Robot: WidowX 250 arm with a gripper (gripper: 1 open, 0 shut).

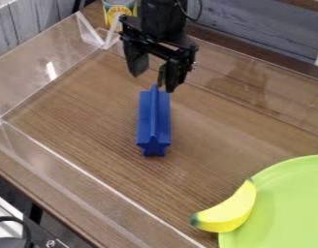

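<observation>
My black gripper [154,70] hangs open over the upper middle of the tabletop, its fingers spread just above the top end of a long blue bar [154,126], with nothing seen held between them. The bar lies lengthwise toward the camera on the wooden surface [84,126].
A yellow toy banana [228,210] lies at the lower right, partly on the edge of a large green plate [285,218]. A yellow can [116,15] stands at the back left, partly out of view. Clear walls edge the left side. The middle right is clear.
</observation>
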